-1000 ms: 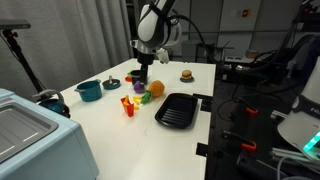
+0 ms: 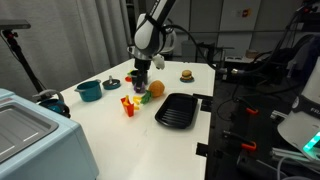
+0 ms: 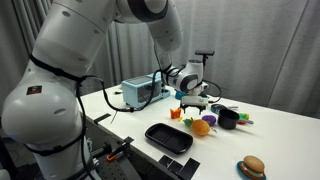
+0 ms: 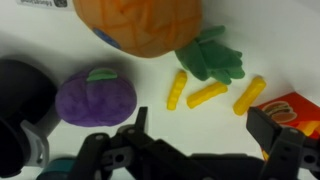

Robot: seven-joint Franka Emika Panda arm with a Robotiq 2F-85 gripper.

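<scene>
My gripper is open, its two dark fingers wide apart at the lower edge of the wrist view. Nothing is held between them. Just beyond the gap lie loose yellow fries: one upright fry [image 4: 177, 90], a slanted fry [image 4: 207, 95] and another slanted fry [image 4: 250, 95] nearer the right finger. A red fries box [image 4: 290, 108] is partly covered by that finger. To the left sits a purple stuffed vegetable [image 4: 97, 98] with a green top. In exterior view 1, my gripper [image 2: 142, 79] hangs low among the toys at the table's middle.
A large orange toy [image 4: 140, 22] with green leaves [image 4: 211, 58] lies close by. A dark pot [image 4: 18, 110] stands at the left. Around the table are a black tray [image 2: 178, 111], a burger [image 3: 253, 166] and a teal pot [image 2: 90, 91]. The white table front is clear.
In exterior view 1, the arm has shifted slightly left and down. The toys show no clear movement.
</scene>
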